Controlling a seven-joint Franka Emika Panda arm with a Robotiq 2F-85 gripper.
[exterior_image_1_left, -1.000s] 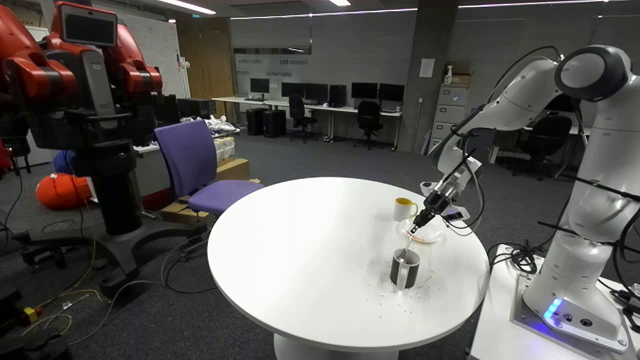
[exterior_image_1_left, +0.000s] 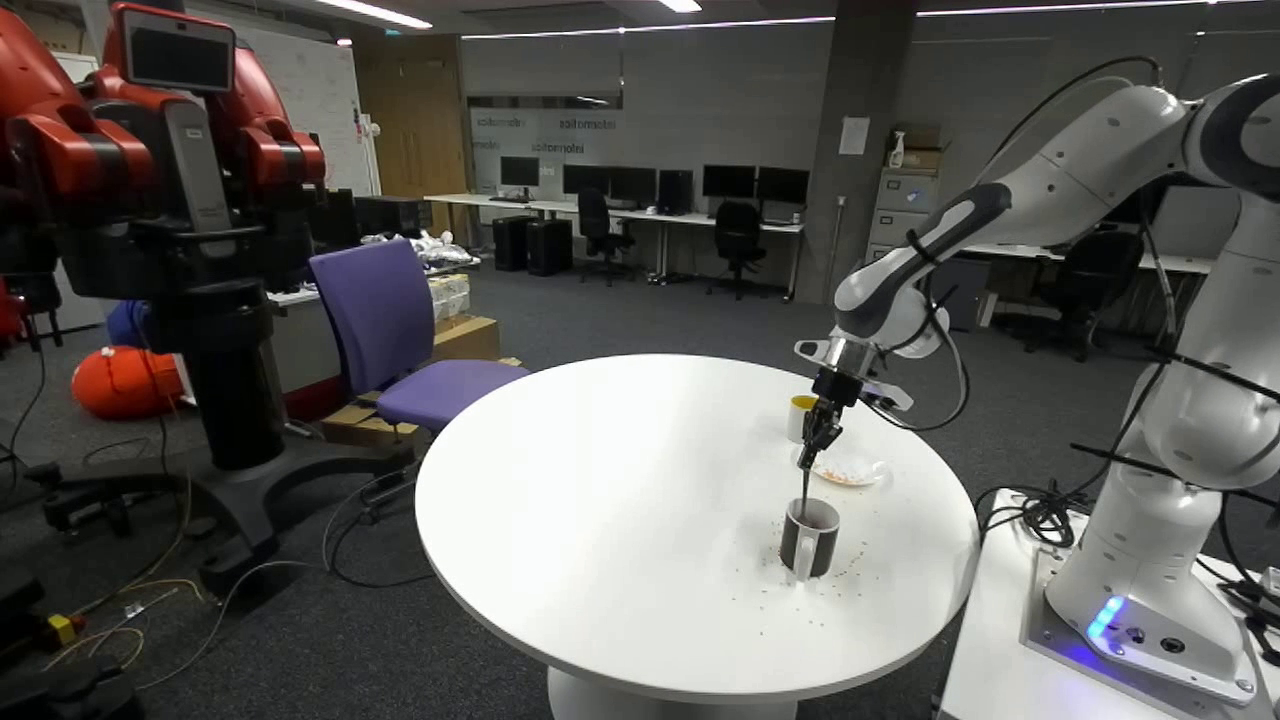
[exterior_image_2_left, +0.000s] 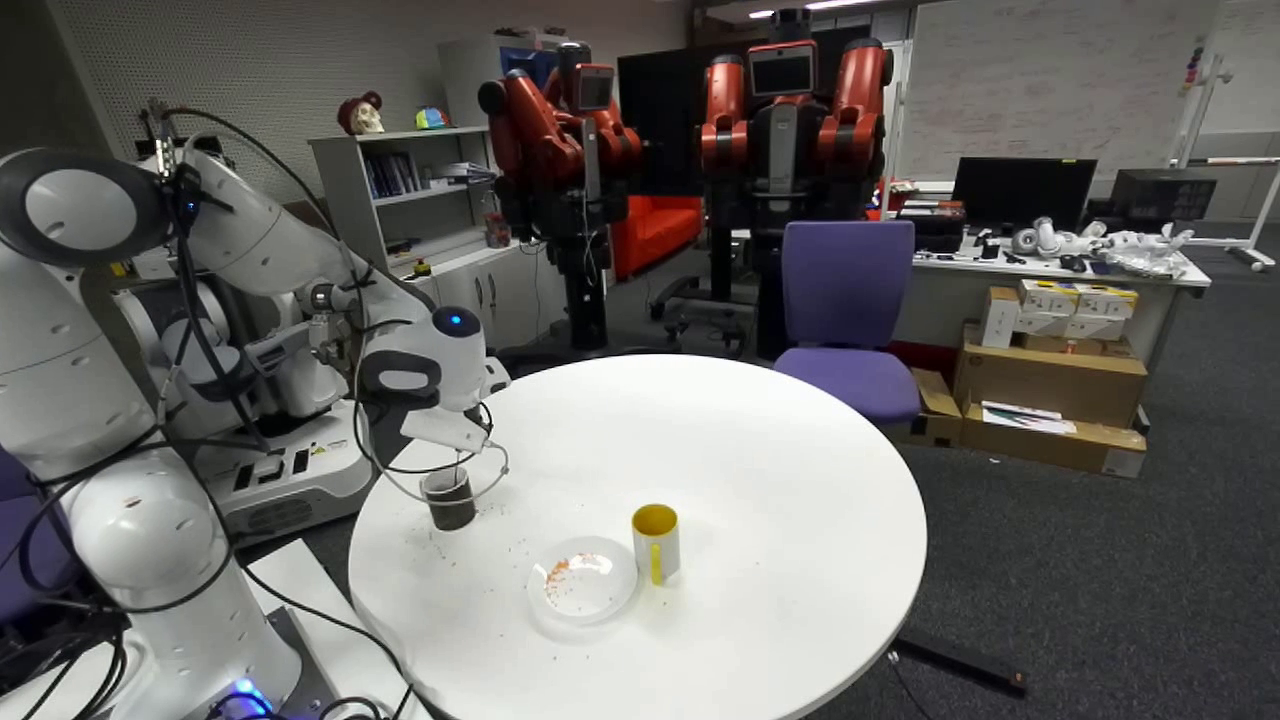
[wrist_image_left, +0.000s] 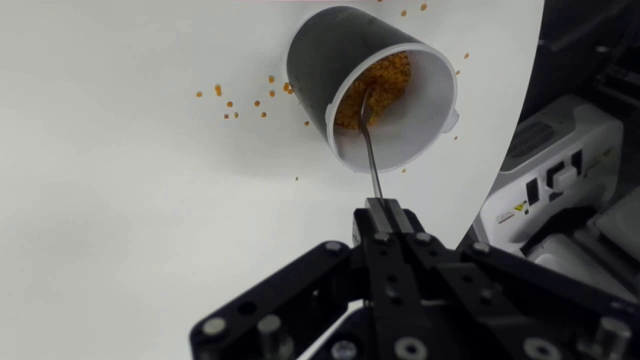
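Observation:
My gripper is shut on the thin handle of a metal spoon (wrist_image_left: 373, 157). The spoon's lower end is inside a dark grey mug (wrist_image_left: 327, 57) with a white interior, touching the orange grains heaped at its bottom. In the first exterior view, the gripper (exterior_image_1_left: 809, 456) is above the mug (exterior_image_1_left: 810, 538), with the spoon upright between them. Behind it, a white plate (exterior_image_1_left: 882, 472) carries a few orange bits, and a white mug (exterior_image_1_left: 797, 422) with a yellow inside is partly covered by the gripper. The second exterior view shows the yellow-lined mug (exterior_image_2_left: 667, 554) beside the plate (exterior_image_2_left: 618, 604).
Loose orange grains (wrist_image_left: 264, 114) are scattered on the white round table (exterior_image_1_left: 576, 480) around the dark mug. The table's left half is clear. A purple chair (exterior_image_1_left: 450, 386) stands past its edge, and cables hang from the arm.
My gripper has moved left and swung from a slant to nearly vertical above the dark mug. The spoon has become more upright. The mugs and plate have stayed in place.

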